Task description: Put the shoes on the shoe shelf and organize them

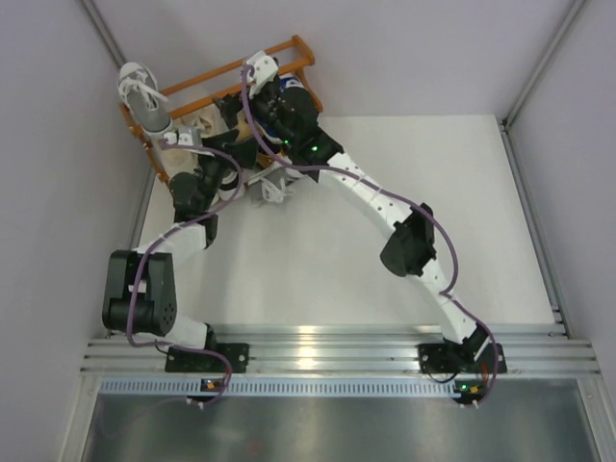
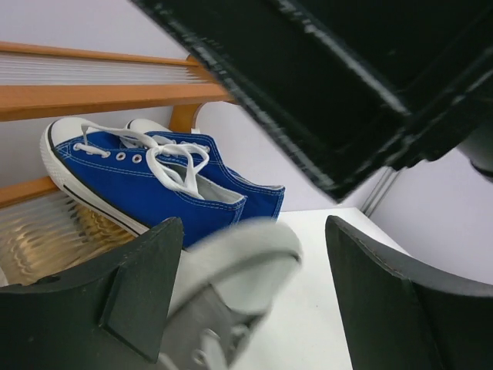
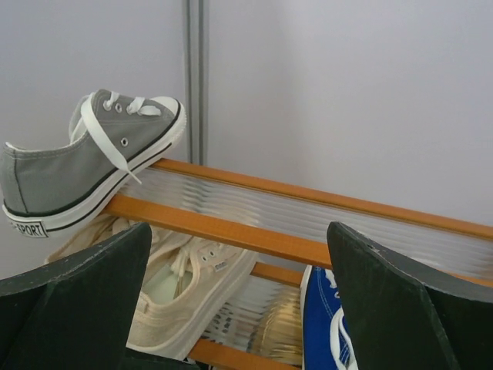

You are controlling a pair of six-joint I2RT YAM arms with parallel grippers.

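The wooden shelf (image 1: pixel 212 67) holds a grey shoe (image 1: pixel 144 96) at the top left, also seen on the upper level in the right wrist view (image 3: pixel 77 169), beige shoes (image 3: pixel 192 285) below and blue shoes at the right. A grey-and-white shoe (image 1: pixel 269 188), blurred in the left wrist view, is low in front of the shelf, below both grippers. My left gripper (image 1: pixel 235 144) is open over the lower front of the shelf. My right gripper (image 1: pixel 241 104) is open at the upper level, with nothing seen between its fingers.
The white table (image 1: pixel 404 164) is otherwise clear to the right and in front. The rail and walls border it. Both arms crowd close together at the shelf.
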